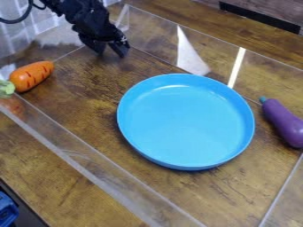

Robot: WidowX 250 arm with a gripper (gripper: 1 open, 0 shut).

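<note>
The black gripper (110, 46) is at the top left, low over the wooden table, its fingers open with no object visible between them. An orange carrot (31, 76) with its green top lies at the left edge, apart from the gripper and below-left of it. A large blue plate (185, 121) sits empty in the middle right. A purple eggplant (281, 121) lies at the right edge, beside the plate.
Clear plastic walls border the table. A white triangular patch (190, 56) and a white strip are at the back. A blue object (6, 211) is at the bottom left corner. The lower-left table surface is otherwise clear.
</note>
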